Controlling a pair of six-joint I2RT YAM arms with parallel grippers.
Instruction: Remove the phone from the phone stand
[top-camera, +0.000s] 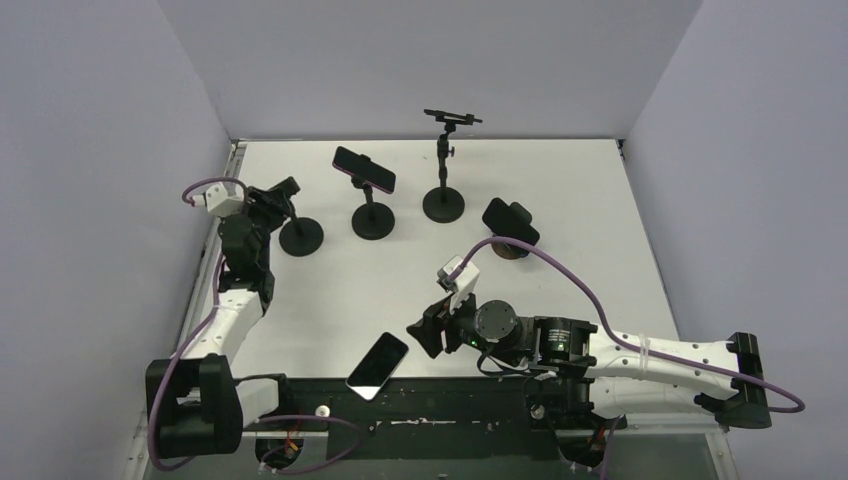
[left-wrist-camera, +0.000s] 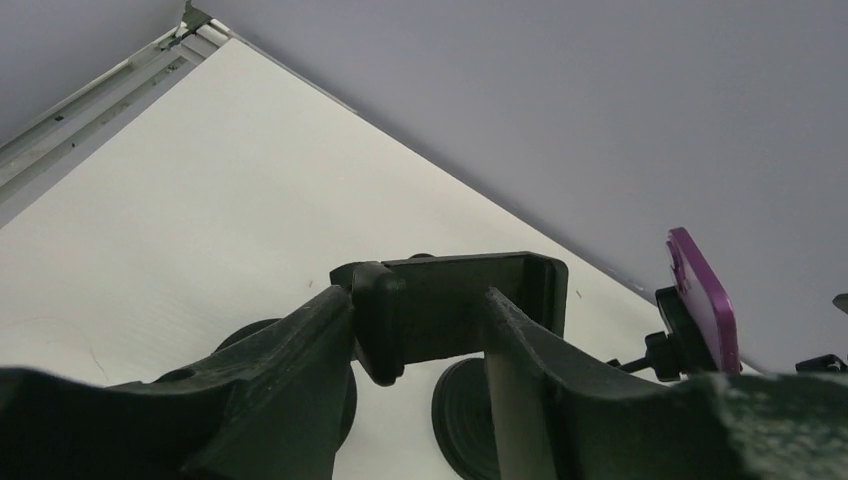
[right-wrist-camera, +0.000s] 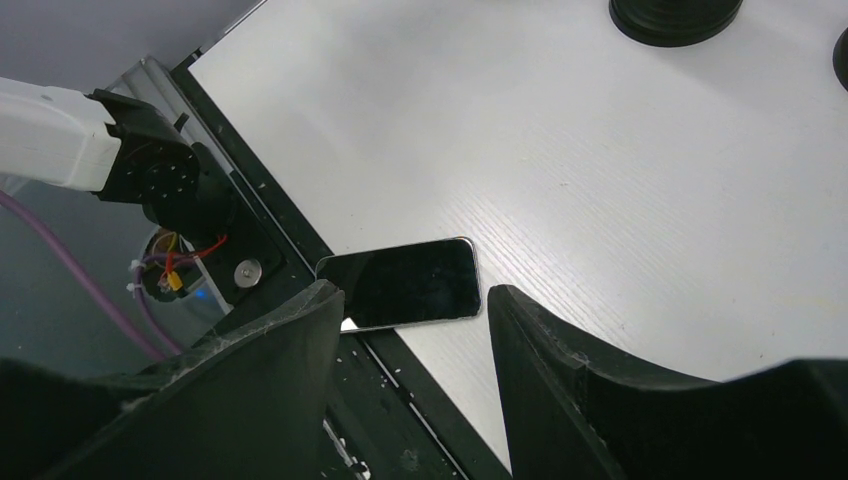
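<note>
My left gripper is at the head of the far-left phone stand (top-camera: 301, 236), its fingers apart around the empty dark holder (left-wrist-camera: 465, 300); whether they touch it I cannot tell. A purple-backed phone (top-camera: 364, 169) rests tilted on the middle stand, seen edge-on at right in the left wrist view (left-wrist-camera: 702, 300). Another dark slab, likely a phone (top-camera: 510, 222), is on the right stand. A loose phone (top-camera: 377, 366) lies flat at the front edge. My right gripper hangs part open near it, nothing between its fingers.
A tall stand (top-camera: 443, 205) with a flat top stands at the back centre. The middle and right of the white table (top-camera: 590, 180) are largely clear. Side walls and a back wall enclose the table.
</note>
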